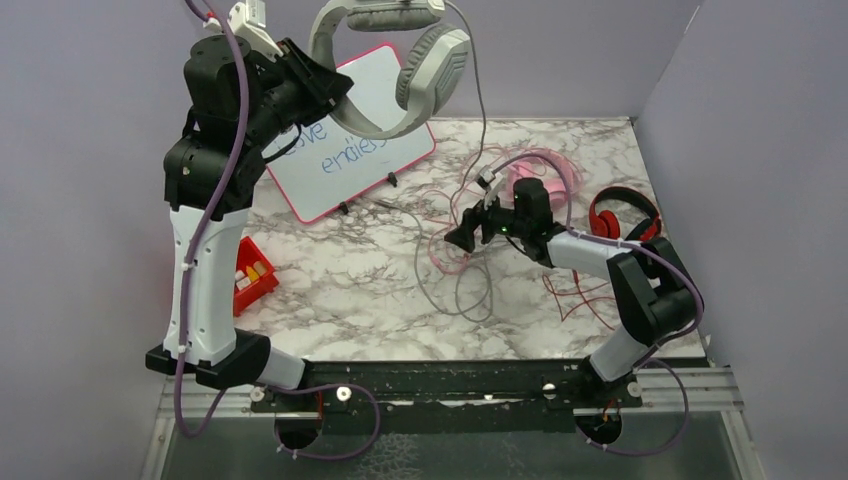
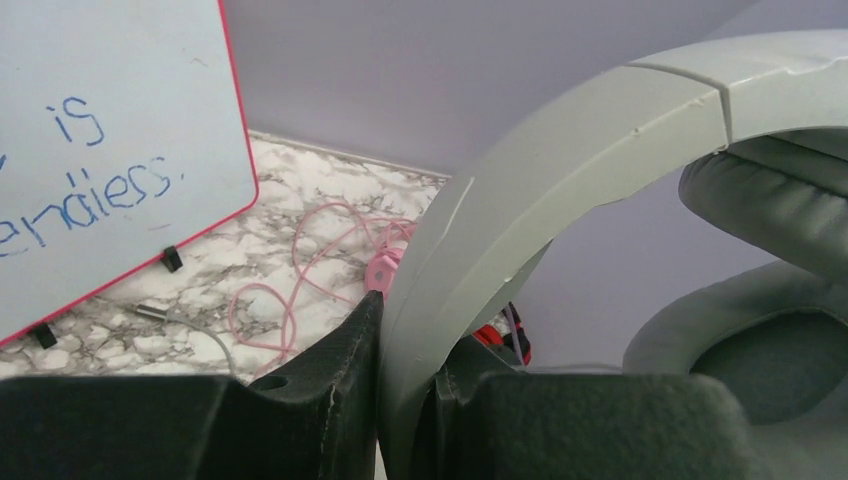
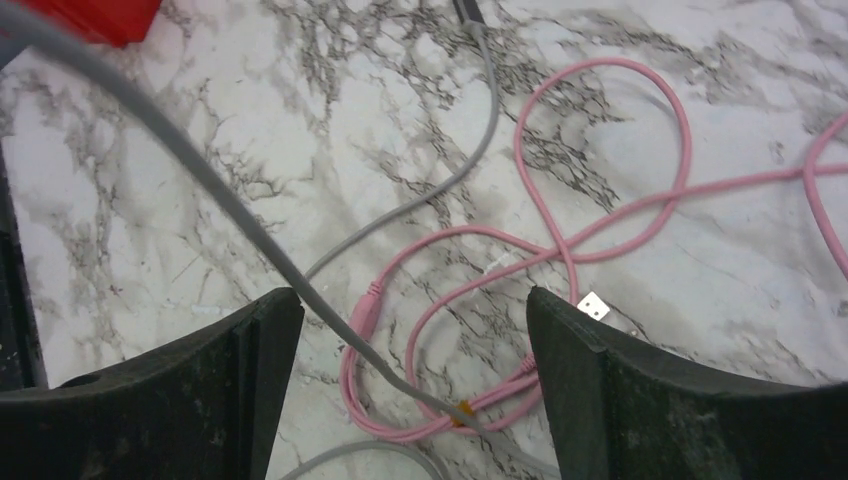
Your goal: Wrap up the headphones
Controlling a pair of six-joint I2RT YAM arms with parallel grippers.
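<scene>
Grey headphones (image 1: 432,75) hang high at the back left, their band (image 2: 500,200) clasped in my left gripper (image 1: 335,85). Their grey cable (image 1: 480,90) drops to the table. My right gripper (image 1: 466,236) is low over the middle, part open around that cable (image 3: 240,215), which crosses between the fingers above tangled pink cables (image 3: 590,240) and more grey cord (image 3: 420,200). Whether it touches the cable I cannot tell.
A pink object (image 1: 525,175) and red-black headphones (image 1: 605,225) lie at the back right, with loose red cables nearby. A whiteboard (image 1: 370,80) leans at the back left; a red bin (image 1: 255,290) sits at the left. The front middle is mostly clear.
</scene>
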